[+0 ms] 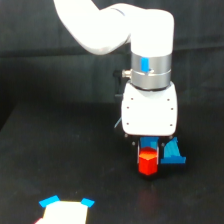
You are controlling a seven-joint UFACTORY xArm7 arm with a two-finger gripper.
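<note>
A small red block (147, 163) is right of the middle, just below my gripper (147, 150). It shows a bright top or upper face and a darker front. A blue tray lies close behind it, partly hidden by the gripper, with one part showing (172, 153) just to the right. More blue shows between the red block and the white hand (150, 110). The fingers are dark and hard to make out against the black background, so whether they are open or shut does not show. Whether the red block is gripped or only near the fingers is also unclear.
At the lower left, a pale object (65, 213) with blue corners is cut off by the frame's bottom edge. The dark table (60, 150) is otherwise clear to the left. Dark cloth hangs behind.
</note>
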